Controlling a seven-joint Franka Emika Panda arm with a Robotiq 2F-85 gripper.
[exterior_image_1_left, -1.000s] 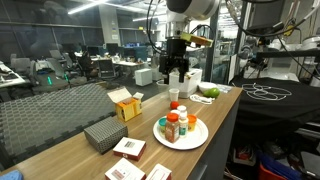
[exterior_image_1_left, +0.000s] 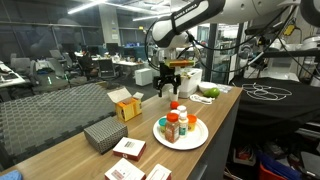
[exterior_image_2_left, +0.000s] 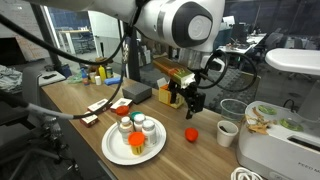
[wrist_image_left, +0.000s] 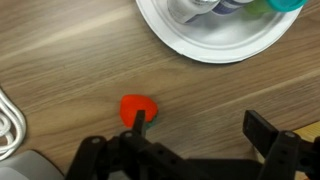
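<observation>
My gripper (exterior_image_1_left: 172, 91) hangs open over the table, with nothing between its fingers. In the wrist view the two dark fingers (wrist_image_left: 118, 152) stand wide apart at the lower edge. A small red round object with a bit of green (wrist_image_left: 138, 108) lies on the wood beside the left finger. Exterior view 2 shows the same red object (exterior_image_2_left: 191, 134) on the tabletop, below the raised gripper (exterior_image_2_left: 192, 108). To its left is a white round plate (exterior_image_2_left: 117, 154) bearing several small bottles and colored cups.
Behind the red object stands a white cup (exterior_image_2_left: 227, 132). An open yellow box (exterior_image_1_left: 125, 104), a dark mesh block (exterior_image_1_left: 105, 133) and small white-and-red boxes (exterior_image_1_left: 129, 147) occupy the table's other side. Bare wood surrounds the red object.
In exterior view 1 my gripper has come down toward the tabletop and shifted slightly to the left. The plate and the other objects have stayed put.
</observation>
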